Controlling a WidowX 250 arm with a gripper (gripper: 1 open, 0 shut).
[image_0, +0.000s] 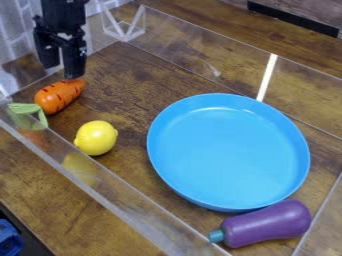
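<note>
My black gripper (62, 52) is at the top left, open, raised just above an orange carrot (58, 94) with pale green leaves (30, 115), which lies on the wooden surface with nothing holding it. A yellow lemon (95, 138) lies to the carrot's lower right. A large round blue plate (227, 152) fills the middle right, and a purple eggplant (263, 224) lies at the bottom right, below the plate.
Clear plastic walls run along the left and upper right of the wooden surface (160, 70). The area above the plate is free. A small blue object (7, 240) shows at the bottom left edge.
</note>
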